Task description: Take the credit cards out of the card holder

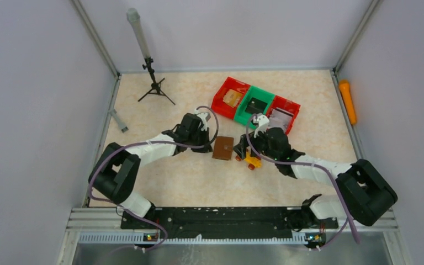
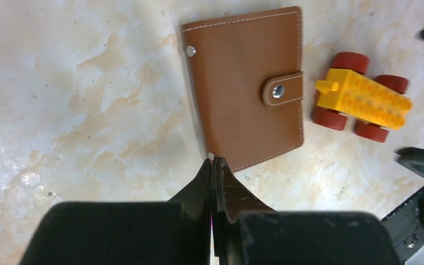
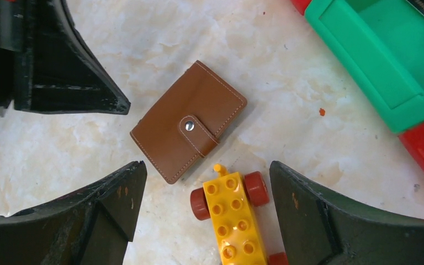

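The brown leather card holder point(image 1: 222, 148) lies closed on the table between my two grippers. Its snapped strap point(image 2: 283, 89) faces the toy car, and no cards show outside it. In the left wrist view, my left gripper is shut, its tips by the near corner of the holder; whether they touch it I cannot tell. My right gripper is open with nothing held. Between its spread fingers the right wrist view shows the holder point(image 3: 171, 126) farther off and the toy car nearer.
A yellow toy car point(image 2: 364, 99) with red wheels stands right beside the holder's strap side. Behind are a red bin point(image 1: 224, 109), a green bin point(image 1: 244, 118) and another red bin point(image 1: 292, 105), with flat items inside. Table front is clear.
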